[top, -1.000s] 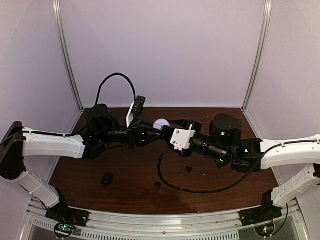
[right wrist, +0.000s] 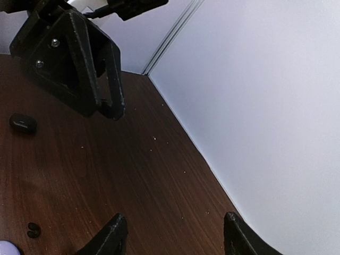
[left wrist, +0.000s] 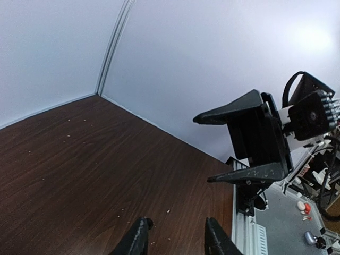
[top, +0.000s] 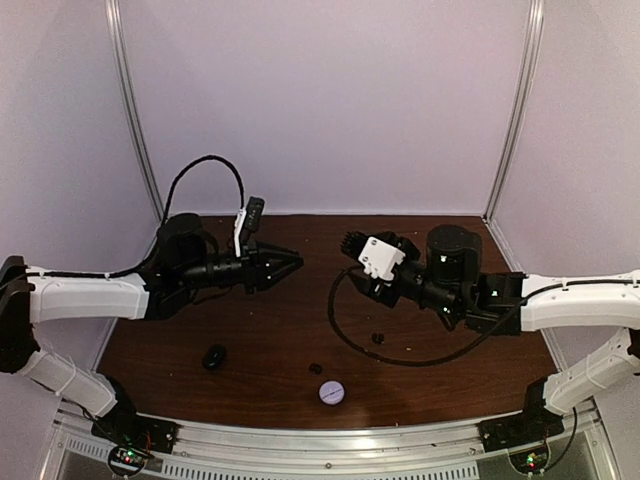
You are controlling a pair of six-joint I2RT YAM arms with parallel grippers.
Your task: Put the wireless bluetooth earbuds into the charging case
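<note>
A round lilac piece, looking like the case, lies on the wooden table near its front edge; the right wrist view shows only its rim. Just behind it is a small dark piece, perhaps an earbud. Another small dark piece lies farther right. Above the table, my left gripper is open with nothing between its fingers. Facing it across a gap, my right gripper is also open and empty. Whether the case is closed is too small to tell.
A black rounded object sits on the left part of the table. The right arm's cable loops low over the middle. Table space at the back is clear; walls stand behind and at the sides.
The lilac piece was up between the two grippers; now it lies near the front edge. Both grippers have drawn apart.
</note>
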